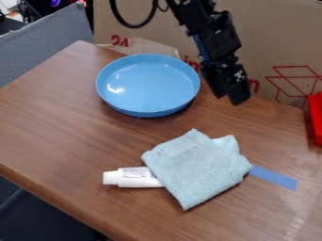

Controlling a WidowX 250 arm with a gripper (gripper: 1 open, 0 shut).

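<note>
My black gripper (pixel 232 87) hangs at the upper right, above the wood to the right of the blue plate (pixel 147 81); it looks open, with nothing seen held in it. A folded pale blue cloth (pixel 197 171) lies at the lower middle, partly covering a white tube (pixel 131 177) that sticks out to its left.
A red object (pixel 314 119) stands at the right edge. A strip of blue tape (pixel 277 177) is right of the cloth. Cardboard (pixel 281 51) backs the table. The left of the wooden table (pixel 56 122) is clear.
</note>
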